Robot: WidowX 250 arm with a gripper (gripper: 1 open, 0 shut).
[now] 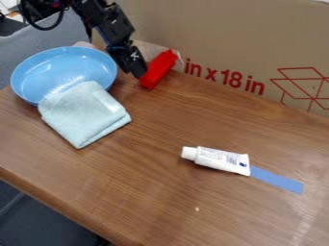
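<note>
My black gripper (137,69) is low at the back left, open, just left of a red cylindrical object (160,69). A blue plate (58,67) lies at the left, and a folded pale cloth (84,113) is in front of it. A white tube (216,159) lies at the right on a strip of blue tape (278,181).
A cardboard box (264,53) stands along the back of the wooden table (154,192). A grey surface (26,43) is at the upper left. The middle and front of the table are clear.
</note>
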